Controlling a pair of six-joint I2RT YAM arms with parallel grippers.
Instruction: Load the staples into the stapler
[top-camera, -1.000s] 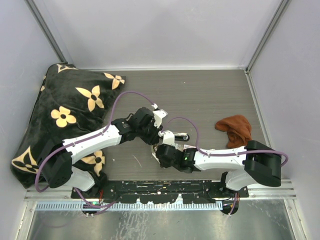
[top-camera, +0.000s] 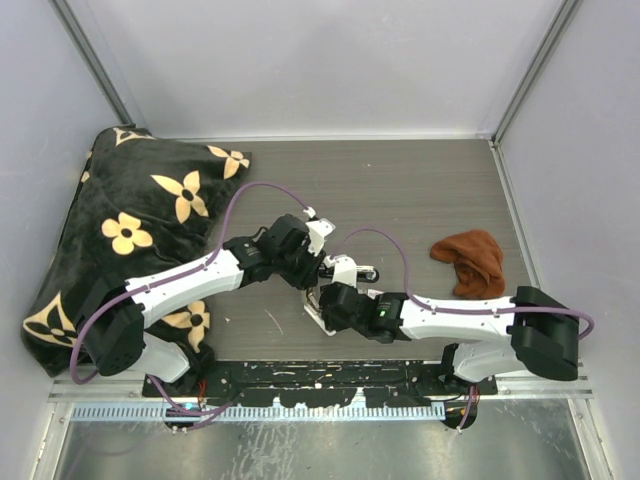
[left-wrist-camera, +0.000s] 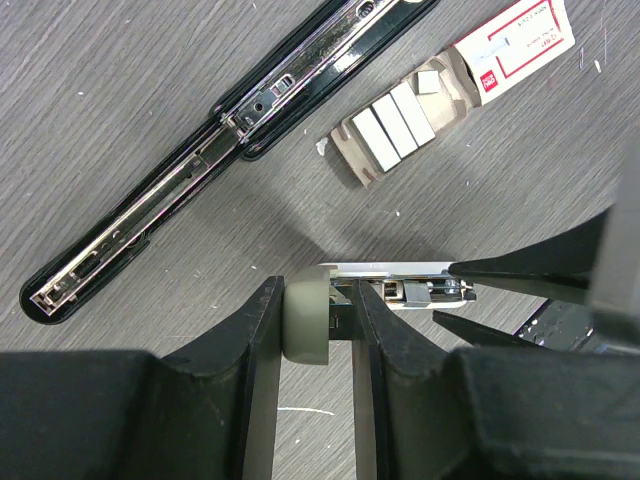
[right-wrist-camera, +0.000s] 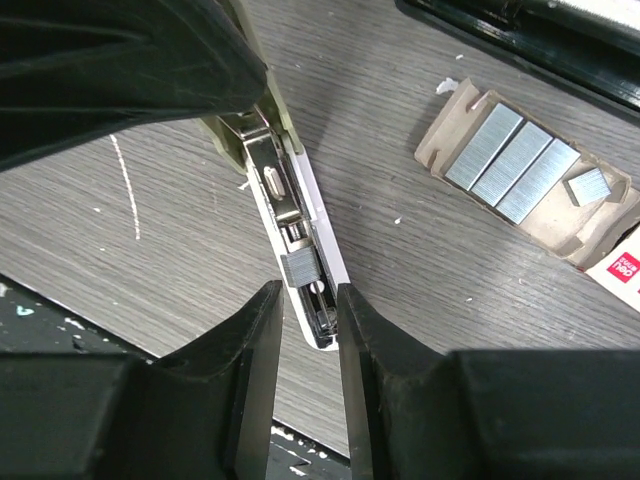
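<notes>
A small stapler with a pale green cover (left-wrist-camera: 306, 318) and a white base (right-wrist-camera: 332, 262) is opened, its metal channel showing. My left gripper is shut on its green end. A short block of staples (right-wrist-camera: 300, 267) sits in the channel; whether it lies fully flat I cannot tell. Over the channel's free end, my right gripper stands part open, one finger to each side. Nothing shows clamped between those fingers. From the left wrist view, the right fingertips (left-wrist-camera: 470, 268) flank the same end. Both grippers largely cover the stapler from above.
An opened staple box (left-wrist-camera: 515, 45) lies close by, several staple blocks (right-wrist-camera: 510, 165) in its tray. Beyond it rests a long black stapler (left-wrist-camera: 200, 160). A brown cloth (top-camera: 470, 262) lies right, a patterned dark cushion (top-camera: 130, 230) left. The table's back is clear.
More of the white base shows from above. The left arm looks unmoved.
</notes>
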